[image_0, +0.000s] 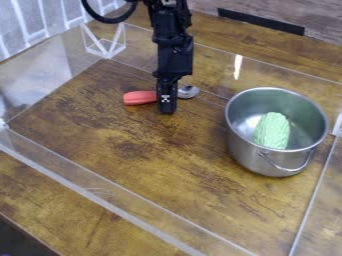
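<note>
My black gripper (167, 105) reaches down from the top of the view to a spoon with a red handle (140, 98) and a metal head (189, 92), which lies on the wooden table. The fingertips are at the middle of the spoon, over or on it. The gripper looks narrow; whether anything is between the fingers is hidden. To the right stands a steel pot (246, 151) with a pale green object (271, 131) inside.
The wooden table (107, 170) is clear at the left and front. Clear plastic panels line the edges, and a white frame (104, 45) stands at the back left.
</note>
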